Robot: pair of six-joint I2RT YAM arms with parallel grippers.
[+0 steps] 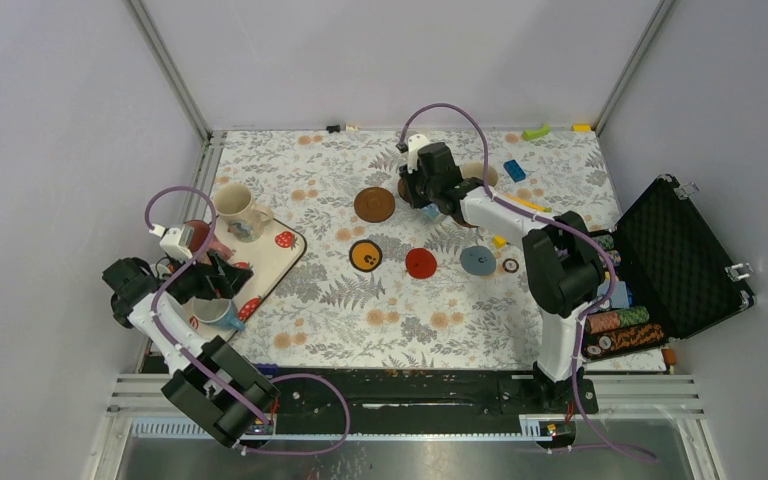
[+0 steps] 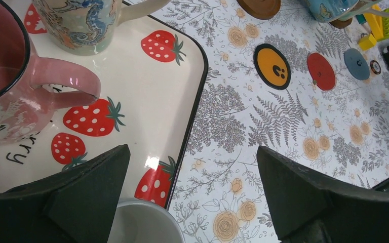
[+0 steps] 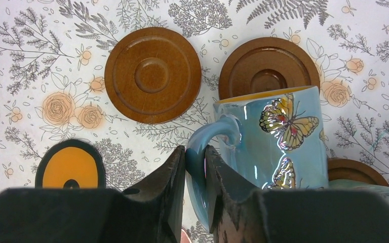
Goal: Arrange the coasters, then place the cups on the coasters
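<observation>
In the right wrist view my right gripper is shut on the handle of a blue butterfly cup [image 3: 283, 136]. The cup is tilted, its yellow-lined rim overlapping a brown coaster [image 3: 268, 63]; whether it touches that coaster I cannot tell. Another brown coaster [image 3: 153, 76] lies bare to the left. From above, the arm hides most of the blue cup [image 1: 430, 211]. My left gripper stands open over the strawberry tray, nothing between its fingers. Around it are a pink cup [image 2: 15, 96], a patterned beige cup [image 2: 81, 23] and a pale cup [image 2: 147, 223].
The tray [image 1: 278, 268] fills the left side. Yellow [image 1: 365, 255], red [image 1: 421, 263] and grey [image 1: 478, 260] round coasters lie mid-table. A pale cup [image 1: 480, 173] stands behind the right arm. An open case [image 1: 650, 290] is at the right. The front-middle surface is clear.
</observation>
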